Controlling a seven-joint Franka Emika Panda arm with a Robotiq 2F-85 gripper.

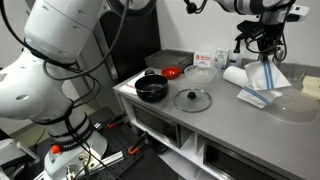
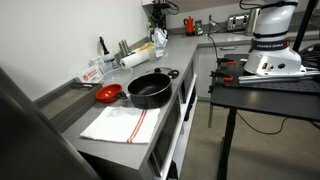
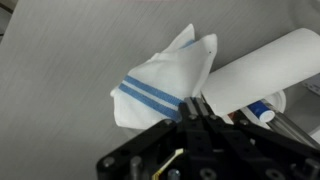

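A white cloth with blue stripes [image 1: 262, 84] hangs below my gripper [image 1: 266, 58], over the right part of the counter. In the wrist view, the cloth [image 3: 160, 88] is pinched at one edge between the shut fingertips of the gripper, and its loose part fans out to the left. Whether its lowest corner still touches the counter I cannot tell. From the far side, exterior view 2 shows the cloth [image 2: 160, 39] small and hanging.
A black pot [image 1: 152, 90], a glass lid [image 1: 192, 101], a red bowl [image 1: 170, 73] and a clear bowl [image 1: 201, 74] stand left of the cloth. A white roll [image 3: 268, 70] lies close by. Another white cloth [image 2: 118, 124] lies flat at the counter's near end. The front middle counter is bare.
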